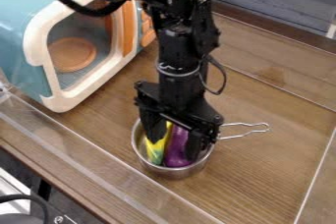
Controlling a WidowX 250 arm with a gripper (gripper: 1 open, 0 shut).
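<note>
A small metal pot [184, 170] with a wire handle [250, 128] stands on the wooden counter. Inside it are a yellow banana with a green end [153, 149] and a purple eggplant [176, 156]. The black gripper [178, 132] is down at the pot, open, over the two vegetables and hiding much of them; whether its fingers touch either is unclear.
A toy microwave [47, 31] in light blue and white, with an orange plate inside, stands at the back left. Bare counter [269, 159] lies to the right. A grey wall runs along the back.
</note>
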